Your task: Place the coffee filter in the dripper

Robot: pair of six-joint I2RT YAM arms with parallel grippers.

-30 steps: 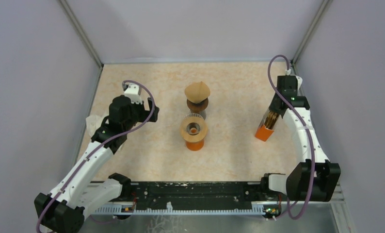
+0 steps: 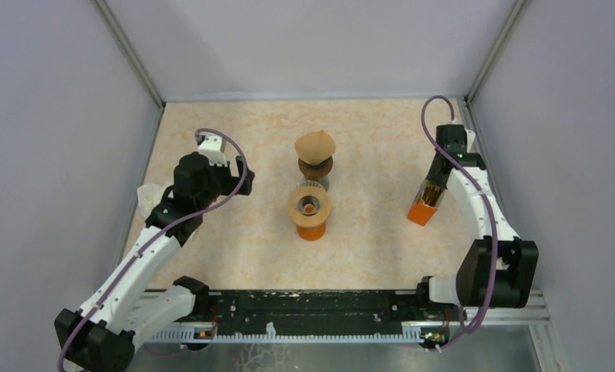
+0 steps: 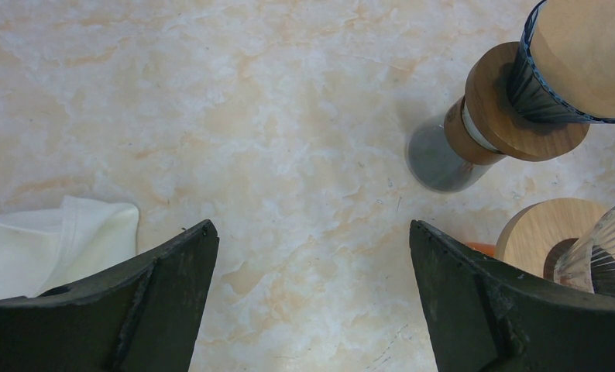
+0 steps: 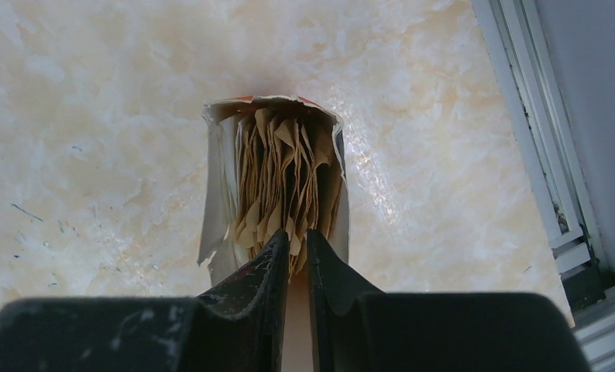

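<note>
An orange box (image 2: 421,213) of brown paper coffee filters (image 4: 277,174) stands open at the table's right side. Above its opening, the right gripper has its fingertips close together with a narrow gap between them; no filter clearly shows held there. Toward the middle, a clear ribbed dripper (image 3: 592,246) sits in a wooden ring (image 2: 310,220) over an orange base; no paper shows in it. Behind it, a blue-tinted dripper (image 3: 527,89) on a wooden collar has tan paper (image 2: 315,146) inside. My left gripper is wide open and empty above bare table.
A white cloth (image 3: 95,240) lies at the left, partly under the left arm. The right wall's metal rail (image 4: 533,132) runs near the box. Bare table separates the drippers from the box.
My right arm has shifted slightly left and toward the front over the filter box. The left arm, the drippers and the box have stayed put.
</note>
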